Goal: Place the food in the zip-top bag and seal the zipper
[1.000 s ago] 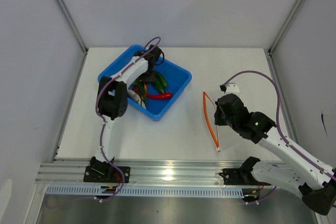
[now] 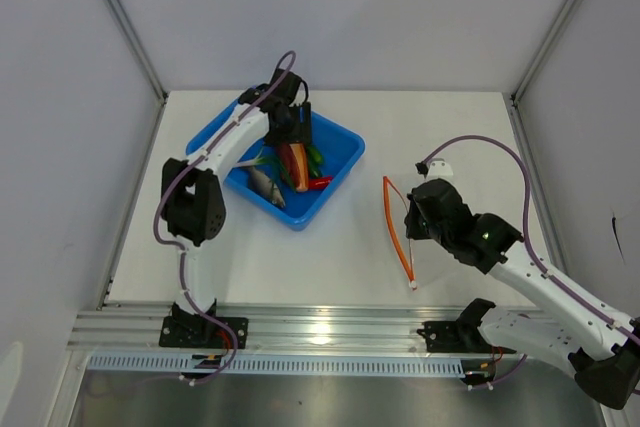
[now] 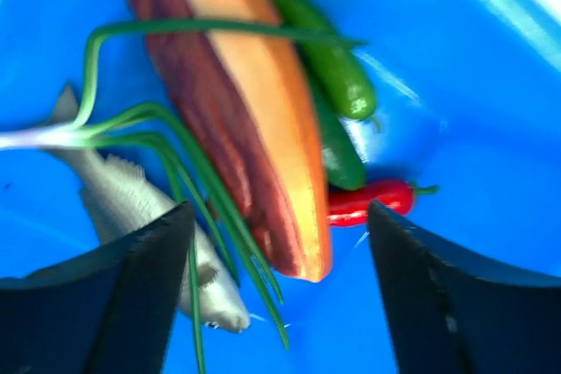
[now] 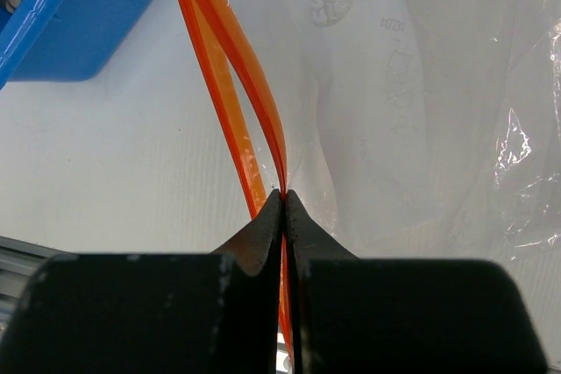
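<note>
My left gripper hangs open over the blue bin [image 2: 340, 187]; below it lie a long orange-and-dark-red slab of food [image 3: 272, 129], probably meat or fish, green cucumbers [image 3: 324, 59], a red chilli [image 3: 368, 203], a silver fish [image 3: 140, 199] and green onions [image 3: 219, 190]. My right gripper is shut on the orange zipper edge [image 4: 254, 85] of the clear zip bag [image 4: 377, 129], which spreads over the right of the table.
White table [image 2: 170, 277] is bare at the front left and between bin and bag. A metal rail runs along the front edge, with walls at the back and sides.
My left arm has risen from low in the bin and shifted slightly, showing more of the orange slab. The right arm and bag are nearly unchanged.
</note>
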